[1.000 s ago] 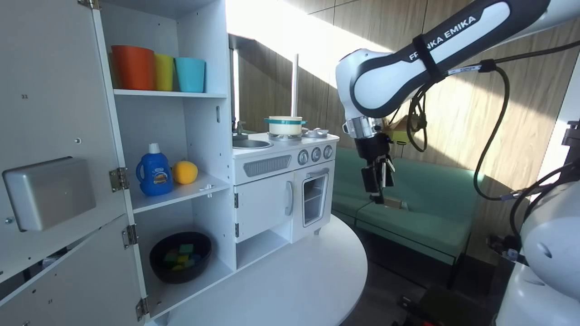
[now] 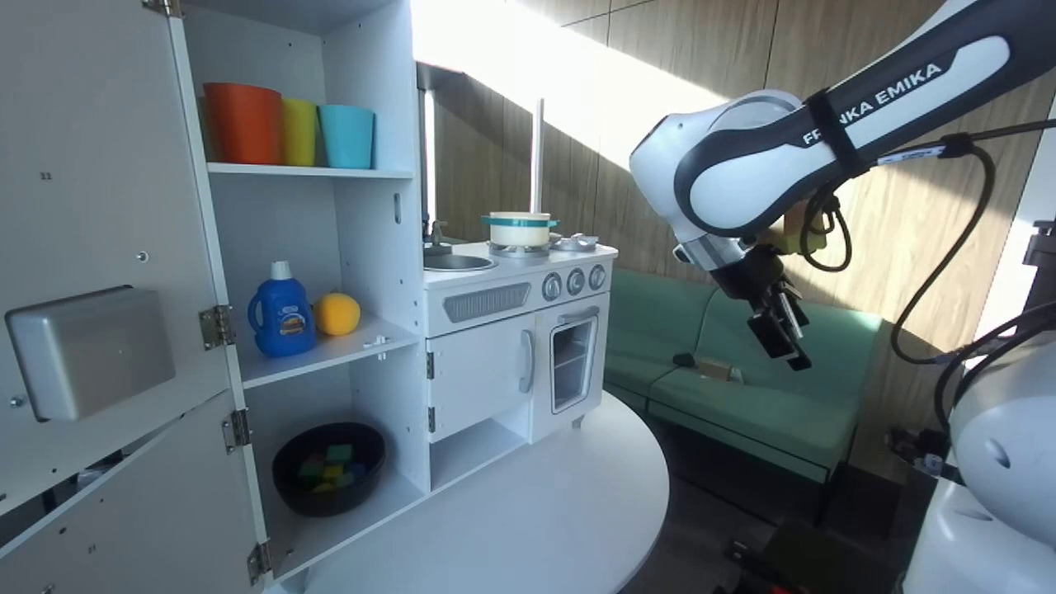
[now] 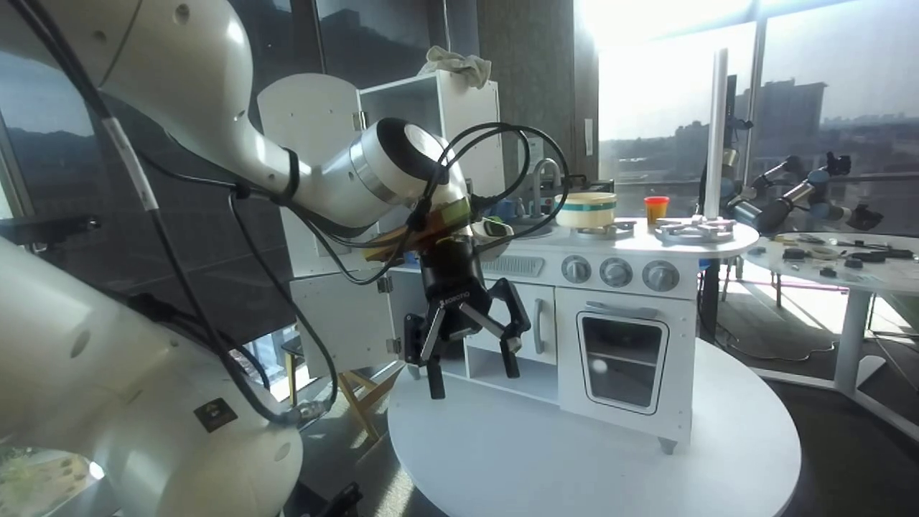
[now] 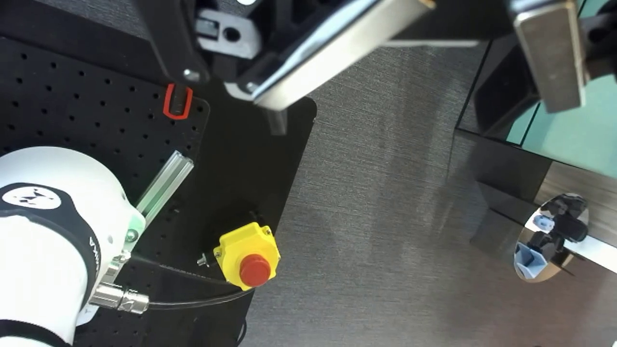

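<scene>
My gripper [image 3: 475, 388] hangs in the air in front of the toy kitchen, its fingers wide apart and the space between them empty. In exterior view 1 the gripper [image 2: 787, 365] is tilted, well to the right of the white round table [image 2: 554, 515], with the green sofa behind. Below it in the wrist view lie grey floor [image 4: 370, 231] and the robot's black base plate [image 4: 231, 167]. On the cabinet's middle shelf stand a blue bottle [image 2: 283, 315] and a yellow-orange fruit [image 2: 337, 313]. A cream pot [image 2: 520, 229] sits on the stove.
Orange [image 2: 243, 124], yellow [image 2: 298, 132] and turquoise cups [image 2: 346, 137] fill the top shelf. A black bowl [image 2: 317, 500] of coloured blocks rests at the bottom. A cup with a red rim [image 3: 656, 207] stands beside the pot. The cabinet doors are open; the tabletop's front is clear.
The arm has drawn back to the right in exterior view 1, away from the kitchen. My gripper has tilted from nearly upright to slanting. The shelf objects and pot have not moved.
</scene>
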